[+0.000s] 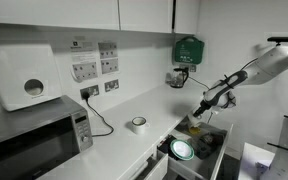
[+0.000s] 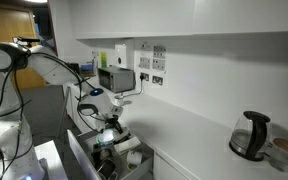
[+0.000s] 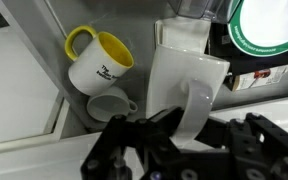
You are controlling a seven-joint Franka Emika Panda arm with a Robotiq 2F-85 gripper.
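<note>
In the wrist view a white mug (image 3: 184, 75) fills the middle, its curved handle (image 3: 197, 105) pointing down to my gripper. The gripper is shut, its dark fingers close around the handle's lower end; whether they hold it is hard to see. To the left a white mug with a yellow inside (image 3: 102, 62) lies on its side, and a plain white mug (image 3: 111, 103) is just below it. From outside, my gripper (image 1: 196, 112) hangs over the far end of the open drawer.
A white plate with a green rim (image 3: 269, 25) lies in the open drawer, on the right of the wrist view. The drawer wall (image 3: 29, 55) runs close by on the left. On the counter stand a white pot (image 1: 138, 125), a microwave (image 1: 34, 140) and a kettle (image 2: 249, 135).
</note>
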